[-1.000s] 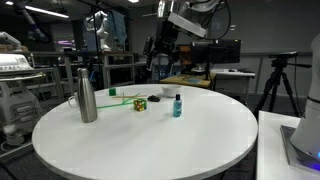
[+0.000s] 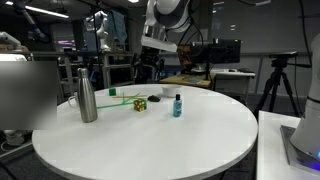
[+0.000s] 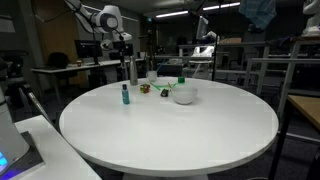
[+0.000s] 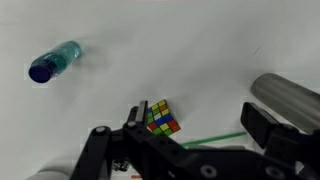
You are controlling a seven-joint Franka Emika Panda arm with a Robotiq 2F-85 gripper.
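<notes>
Near the middle of the white table sits a Rubik's cube (image 2: 140, 105), which the wrist view shows close to my left finger (image 4: 133, 125). My gripper hangs above the table, its two black fingers spread wide apart and nothing held between them. A small teal bottle (image 4: 55, 62) with a dark cap stands apart from the gripper at the upper left of the wrist view. A steel flask (image 2: 87, 100) stands upright on the left in exterior view 1.
A white bowl (image 3: 185, 95) and a small green object (image 2: 112, 92) stand farther back. A thin green stick (image 4: 215, 139) lies beside the cube, with a dark object (image 2: 154, 98) close by. The table's (image 3: 190, 140) front half is bare.
In exterior view 1 the arm has shifted left over the table. The cube, bottle and flask have stayed where they were.
</notes>
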